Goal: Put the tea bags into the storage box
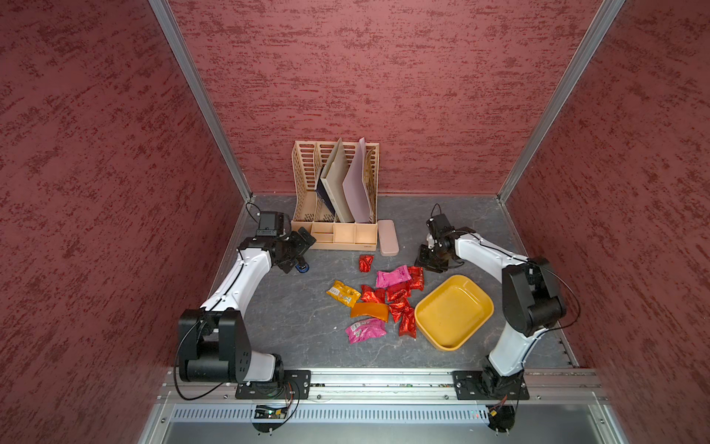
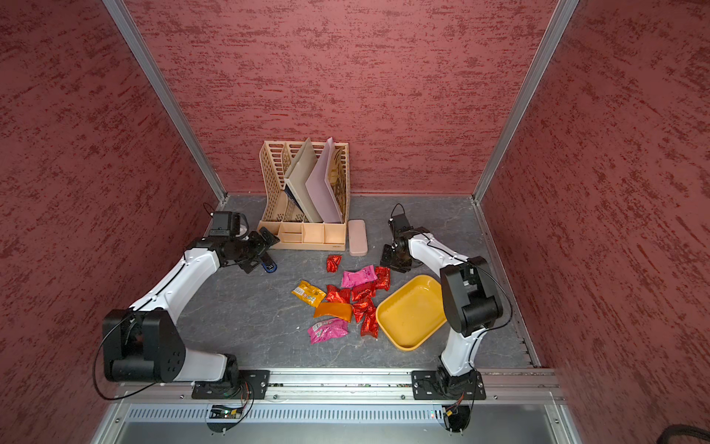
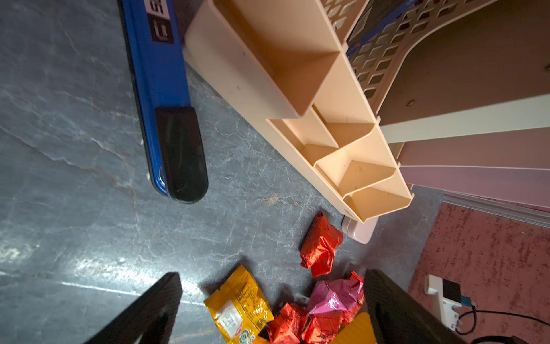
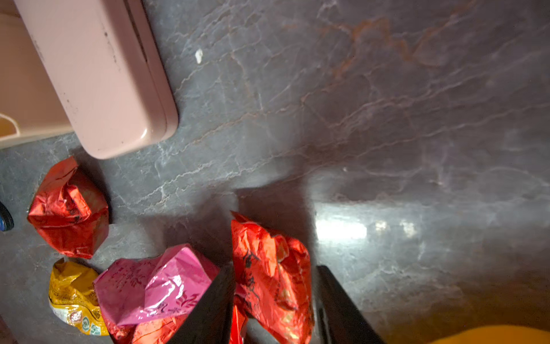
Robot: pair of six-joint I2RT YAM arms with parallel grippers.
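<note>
Tea bags in shiny wrappers lie loose on the table: red, pink, yellow and orange. My right gripper stands open at a red packet, which lies between its fingers in the right wrist view. My left gripper is open beside the desk organizer, above the table. A yellow box, empty, sits at the right front of the packets.
A pink case lies right of the organizer, which holds upright folders. A blue object lies under my left gripper. The front left and back right of the table are clear.
</note>
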